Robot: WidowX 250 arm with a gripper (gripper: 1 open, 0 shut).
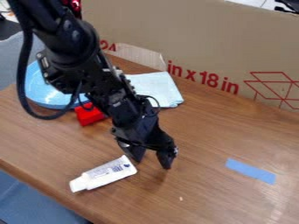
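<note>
My gripper (151, 156) is low over the wooden table, open, its fingertips just behind and right of a white tube (103, 175) lying at the front. A red object (89, 115) is partly hidden behind my arm. A blue plate (41, 87) at the left is also partly covered by the arm, and a folded pale cloth (156, 87) lies behind it.
A large cardboard box (205, 44) stands along the back. A strip of blue tape (250, 171) is on the table at the right. The table's middle right (222, 131) is clear; its front left edge borders a blue surface.
</note>
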